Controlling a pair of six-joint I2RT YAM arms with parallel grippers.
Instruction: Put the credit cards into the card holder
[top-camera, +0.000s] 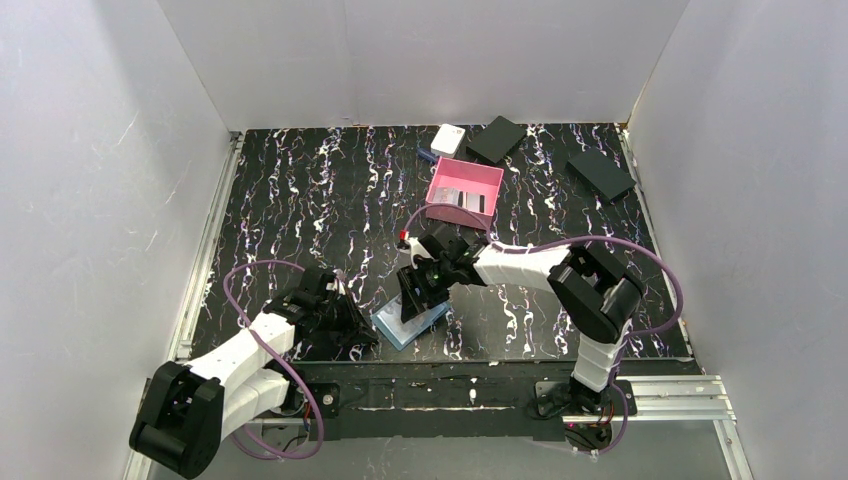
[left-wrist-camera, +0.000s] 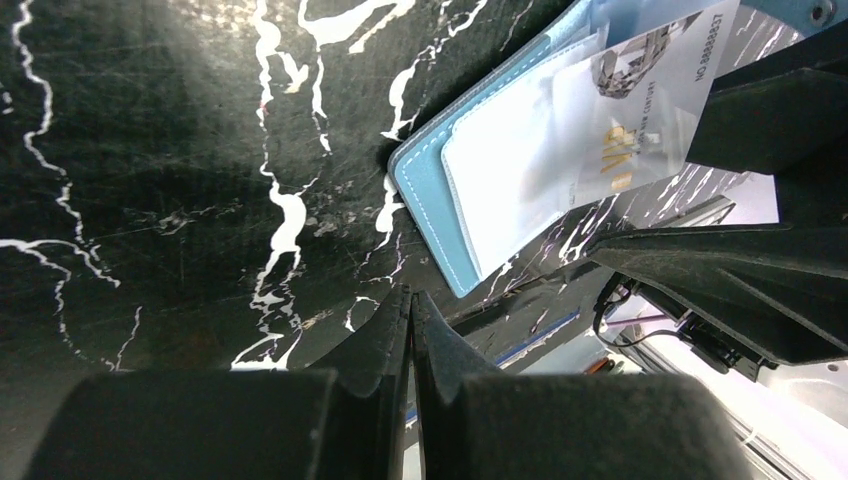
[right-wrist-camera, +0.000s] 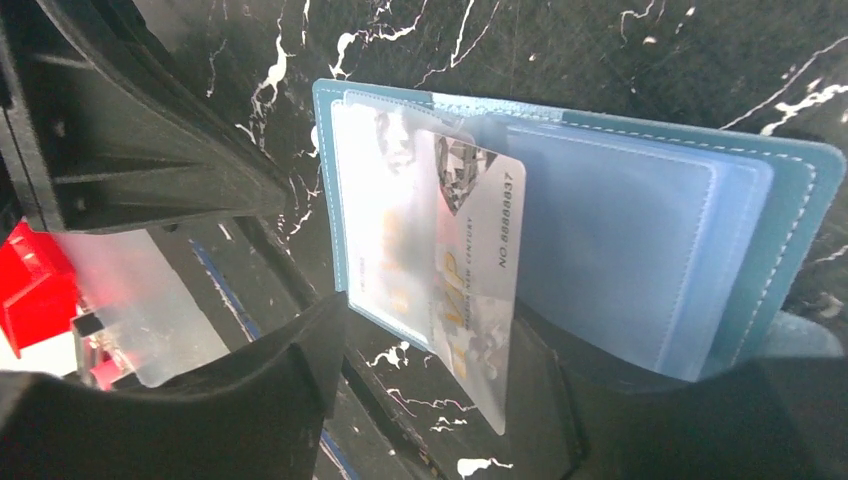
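The open blue card holder (top-camera: 401, 343) lies flat near the table's front edge, its clear sleeves (right-wrist-camera: 610, 230) spread. A clear card (right-wrist-camera: 480, 230) with gold lettering tilts up from the holder, its left part over the white-backed pocket (right-wrist-camera: 385, 240); how far it is inserted cannot be told. My right gripper is over the holder, open, fingers apart on either side of the card, whose raised edge is close to one finger (right-wrist-camera: 535, 350). My left gripper is shut and empty, just left of the holder.
Behind the right arm stands a pink box (top-camera: 466, 172) with several cards (top-camera: 460, 199) in it. Black boxes (top-camera: 497, 139) and a white item (top-camera: 448, 140) lie at the back. The table's left half is free.
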